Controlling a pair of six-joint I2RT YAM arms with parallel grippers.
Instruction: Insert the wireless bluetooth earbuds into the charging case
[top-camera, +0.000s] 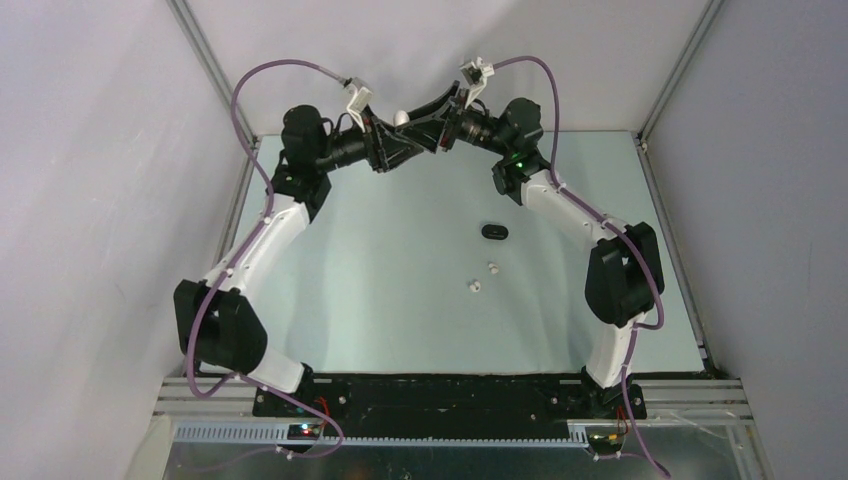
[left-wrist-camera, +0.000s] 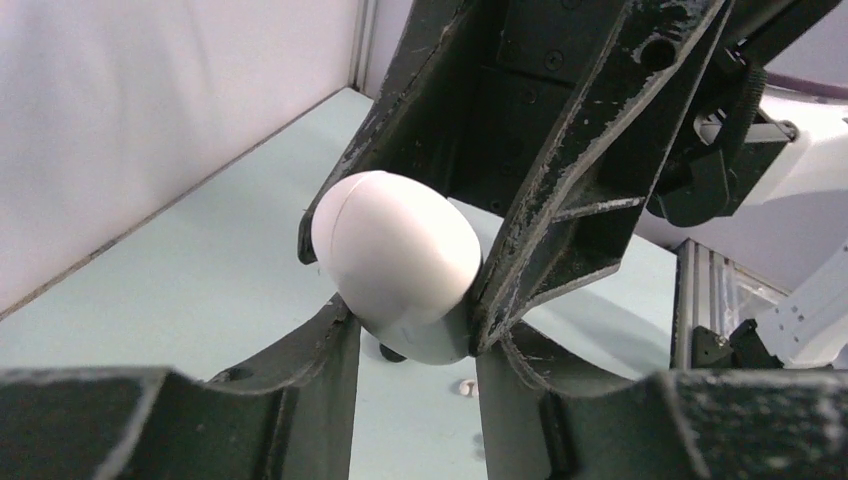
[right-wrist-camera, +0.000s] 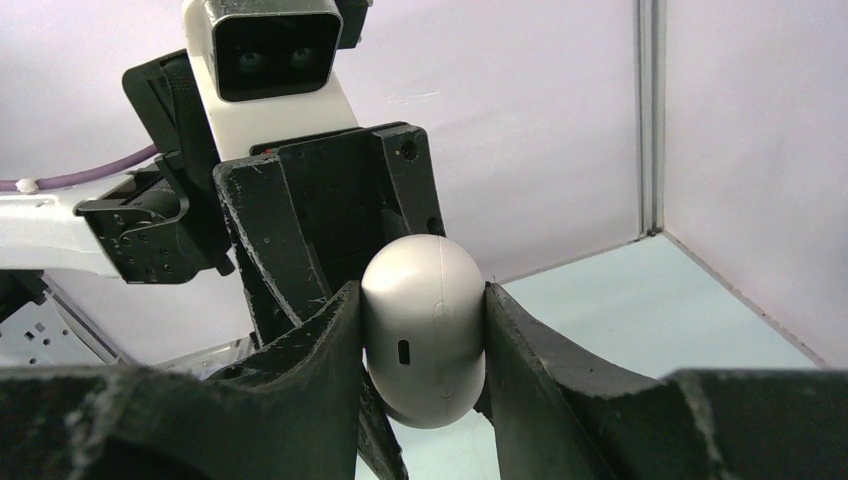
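Observation:
The white egg-shaped charging case (top-camera: 401, 118) is held up off the table, lid closed. My right gripper is shut on it, one finger at each side. From the opposite side my left gripper reaches around the case's end, its fingers part open. Whether the left fingers (left-wrist-camera: 318, 370) touch the case cannot be told. In the left wrist view the case (left-wrist-camera: 395, 255) spans the right gripper's fingers (left-wrist-camera: 565, 170). Two small white earbuds (top-camera: 475, 286) lie apart on the table, one earbud (top-camera: 493, 268) farther back.
A small black oval object (top-camera: 495, 231) lies on the table behind the earbuds. The pale table (top-camera: 380, 290) is otherwise clear. Walls stand at the back and both sides, and the back wall (top-camera: 580, 70) is close to the raised grippers.

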